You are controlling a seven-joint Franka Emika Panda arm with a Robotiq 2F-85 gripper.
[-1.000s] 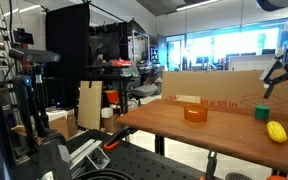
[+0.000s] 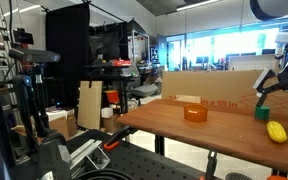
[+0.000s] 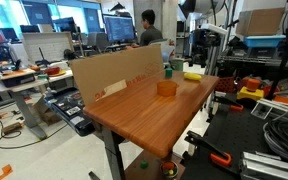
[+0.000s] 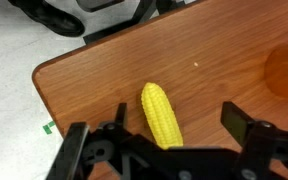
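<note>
A yellow corn-shaped object (image 4: 161,116) lies on the brown table between and below the fingers of my gripper. Its lower end is partly hidden by the gripper in the wrist view. In the first exterior view the same yellow object (image 2: 276,131) rests near the table's right end, and my gripper, open and empty, hangs above that end at the right edge. An orange bowl (image 2: 195,113) stands farther left on the table. Behind the yellow object is a small green cup-like item (image 2: 262,112).
A brown board (image 2: 209,88) runs along the table's back edge. The table (image 2: 174,123) is bare between the bowl and the yellow object. In the second exterior view, its near end (image 3: 144,120) is clear too. A person (image 3: 149,30) sits behind the board.
Over the last second the arm at the right has shifted slightly left, and more of its white wrist shows. The yellow object, bowl and green item have stayed in place.
</note>
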